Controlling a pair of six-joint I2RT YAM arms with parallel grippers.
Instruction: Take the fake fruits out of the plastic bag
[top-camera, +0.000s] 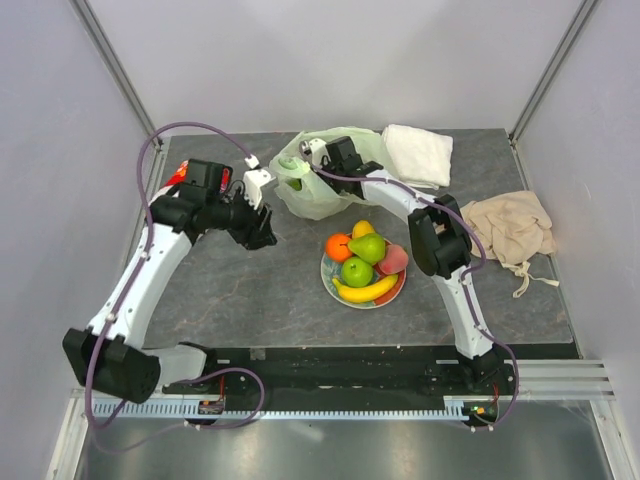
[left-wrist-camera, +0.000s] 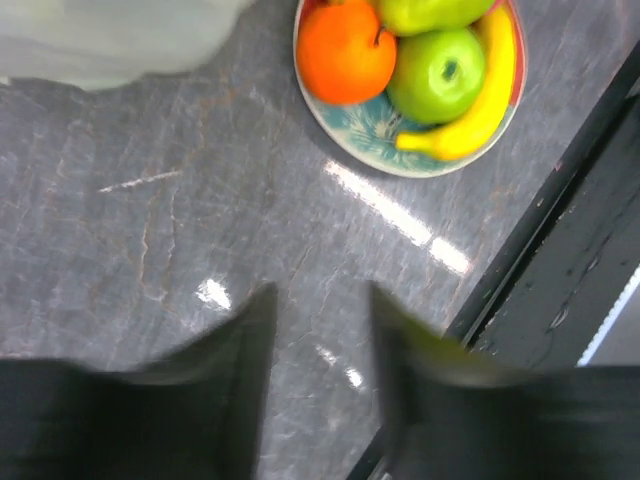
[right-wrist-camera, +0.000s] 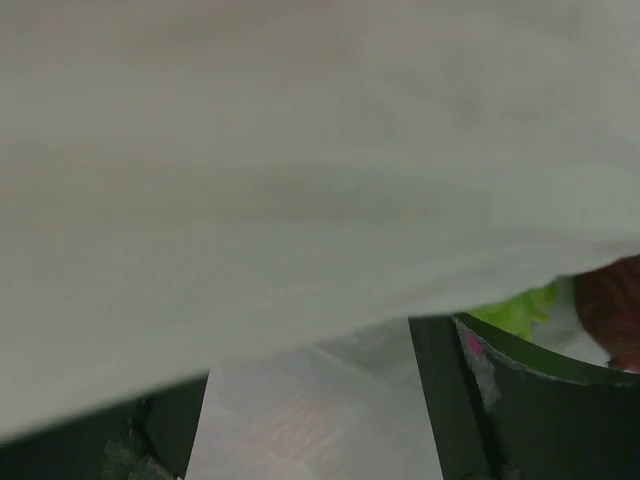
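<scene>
The pale plastic bag (top-camera: 315, 200) lies at the back centre, with green fruit inside. My right gripper is down inside it, its fingers (right-wrist-camera: 454, 400) part open; in the right wrist view bag film fills most of the frame, beside green and dark brown items (right-wrist-camera: 610, 310). My left gripper (top-camera: 258, 232) hangs left of the bag, open over bare table, fingers blurred in its wrist view. A plate (top-camera: 330, 290) in the centre holds an orange (top-camera: 338, 247), pears, a green apple (top-camera: 356, 271), a banana (top-camera: 365, 290) and other fruit.
A folded white cloth (top-camera: 418, 152) lies at the back right, a beige drawstring sack (top-camera: 505, 225) at the right. Red and white items are partly hidden behind the left arm. The table's front left is clear.
</scene>
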